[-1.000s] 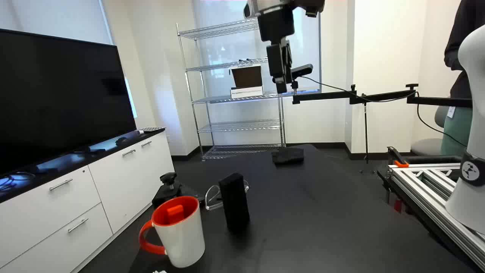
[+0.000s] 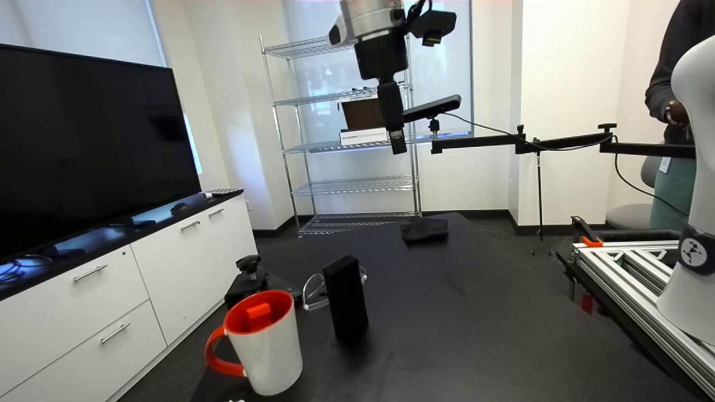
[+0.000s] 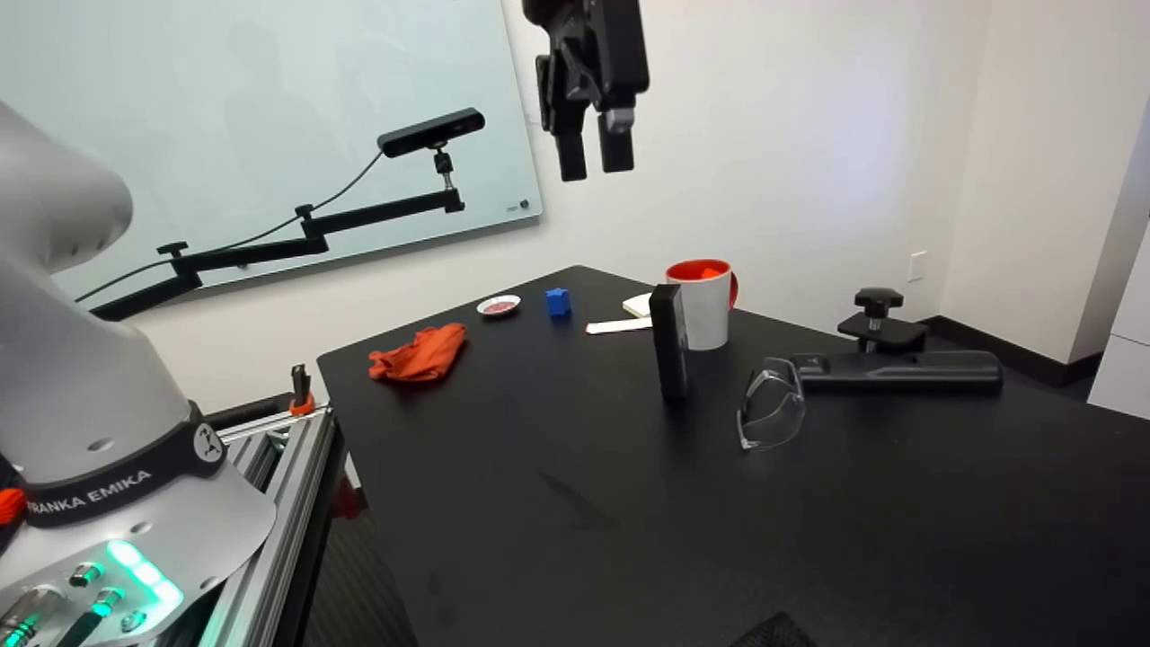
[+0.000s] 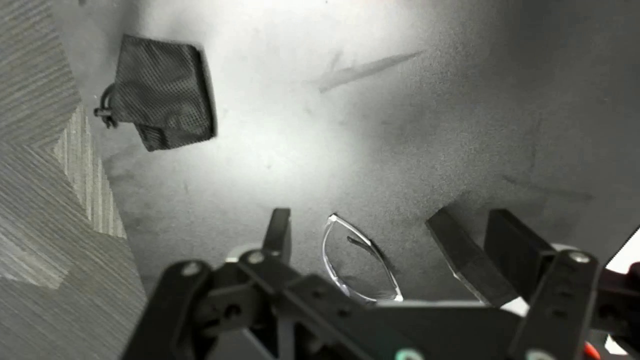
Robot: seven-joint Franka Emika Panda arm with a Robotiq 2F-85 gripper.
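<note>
High above the black table (image 3: 507,496) hangs my gripper (image 3: 595,172), open, its two fingers apart with nothing between them. Seen from the wrist, clear safety glasses (image 4: 390,277) lie on the table below the gap between the fingers. A black upright box (image 3: 669,343) stands beside the glasses, its lower end partly hidden by a finger in the wrist view. Just behind the box in exterior view 2 is a white mug (image 3: 706,313) with a red inside and handle; an orange-red block (image 2: 258,315) shows inside it. A dark mesh pouch (image 4: 162,90) lies near the table edge.
Exterior view 2 shows an orange cloth (image 3: 420,354), a small dish (image 3: 498,306) and a blue block (image 3: 557,302) towards the far left. A black clamp mount (image 3: 900,368) sits at the right edge. Much of the table's middle is bare.
In exterior view 1 my gripper has shifted left and slightly lower, and it has turned. The mug, box, glasses and pouch stay where they were.
</note>
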